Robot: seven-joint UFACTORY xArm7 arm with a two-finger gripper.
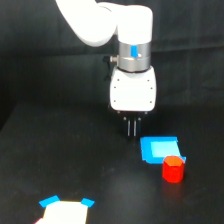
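The white hand of my arm hangs in the upper middle of the camera view, pointing down. Its gripper [132, 128] has two thin dark fingers with pale tips close together, and no object shows between them. Whether they are fully shut is too small to tell. Below and right of the tips lies a flat bright-blue square [160, 148] with a paler middle. A small red block [173, 174] stands at the square's front right corner, overlapping it in the view. The fingertips look clear of both.
A white square [65, 213] with blue corner patches is cut off by the bottom edge at the left. Dark, bare surface fills the middle and left. A dark curtain-like backdrop [40, 70] hangs behind.
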